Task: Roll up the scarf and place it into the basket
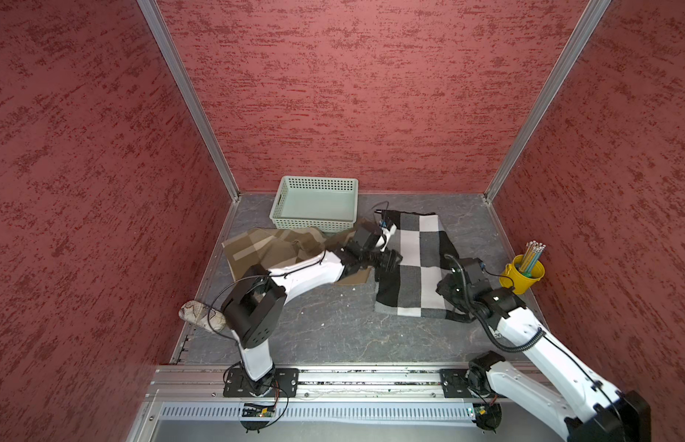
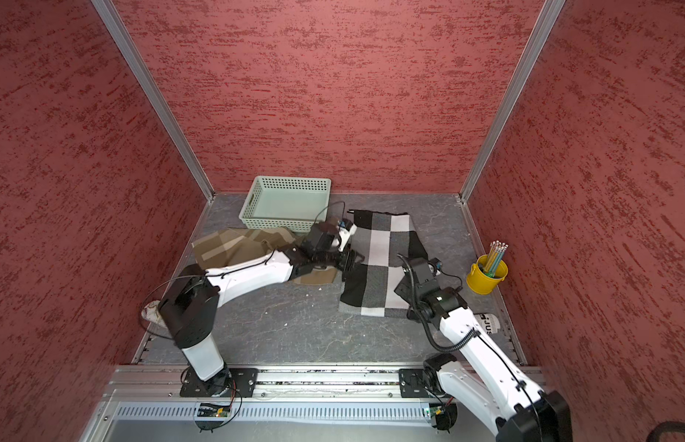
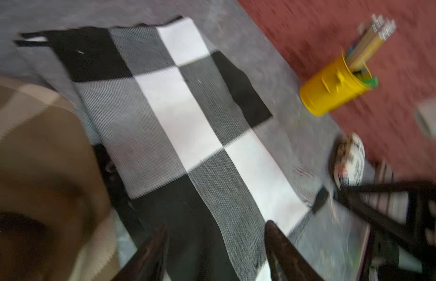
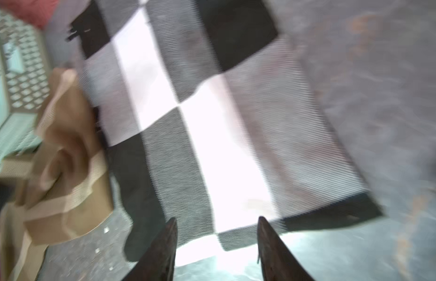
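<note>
The black-and-white checked scarf (image 1: 420, 243) lies spread flat and nearly straight on the right of the table. My left gripper (image 1: 386, 259) is part open above its left side; in the left wrist view nothing shows between the fingers. My right gripper (image 1: 449, 291) hovers over its front right part, also part open and empty, with the scarf below it in the right wrist view. The pale green basket (image 1: 313, 199) stands empty at the back.
A crumpled brown checked cloth (image 1: 261, 246) lies left of the scarf, below the basket. A yellow bucket with sticks (image 1: 515, 280) stands at the right edge. Pale shoe-like items lie at the left (image 1: 199, 315) and right (image 2: 486, 322). The front middle is clear.
</note>
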